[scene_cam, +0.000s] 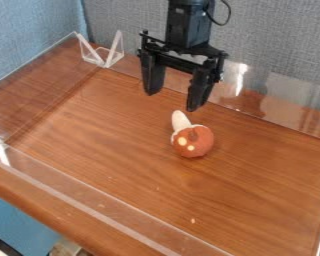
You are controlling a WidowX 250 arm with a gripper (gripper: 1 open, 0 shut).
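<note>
My black gripper (175, 88) hangs over the back middle of the wooden table, fingers apart and open with nothing between them. Below it, a little to the right, an orange-red round object (194, 143) with pale spots and a white elongated part lies on the table, apart from the gripper.
The wooden table (109, 160) is otherwise mostly clear, with transparent rims along its front and back. A clear plastic bracket (103, 50) stands at the back left corner. Grey and blue padded walls close the back and left.
</note>
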